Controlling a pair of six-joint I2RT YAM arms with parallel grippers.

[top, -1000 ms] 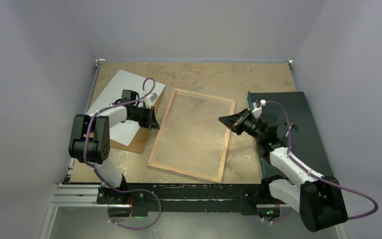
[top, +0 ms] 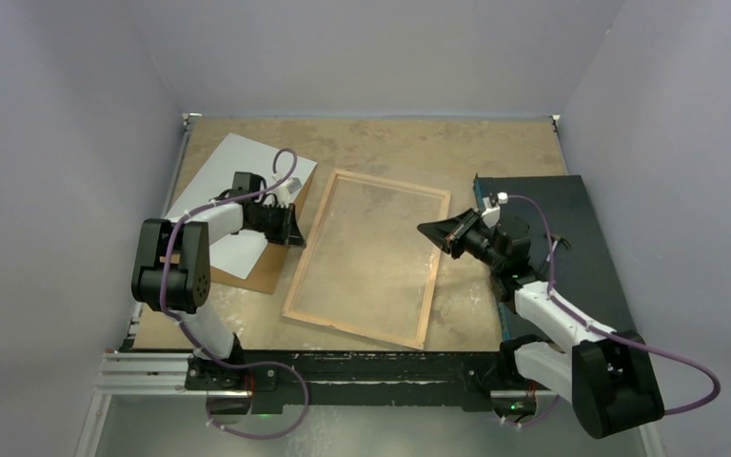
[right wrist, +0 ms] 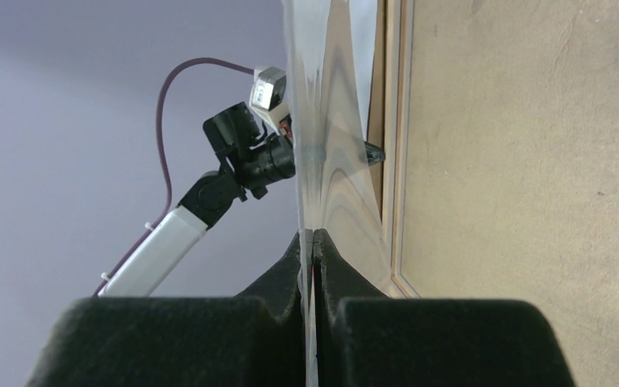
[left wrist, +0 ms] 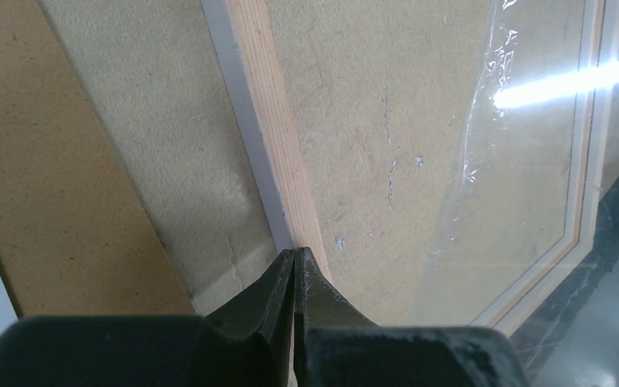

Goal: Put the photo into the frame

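Note:
The empty wooden picture frame (top: 309,249) lies in the middle of the table. At its left bar (left wrist: 278,137), my left gripper (top: 298,245) is shut, tips together against or just above the wood; nothing shows between them. My right gripper (top: 422,228) is over the right part of the frame's opening, shut on a clear plastic sheet (right wrist: 346,193). That sheet rises from between the fingers, bent and seen nearly edge-on. In the left wrist view, the clear sheet (left wrist: 492,201) shows its shiny edge above the opening. No picture that I can make out as the photo is visible.
A white sheet (top: 238,249) rests on a brown board (top: 268,269) at the left, partly under my left arm. On the right lies a dark board (top: 590,238) with a small object on it. The back of the table (top: 381,143) is clear.

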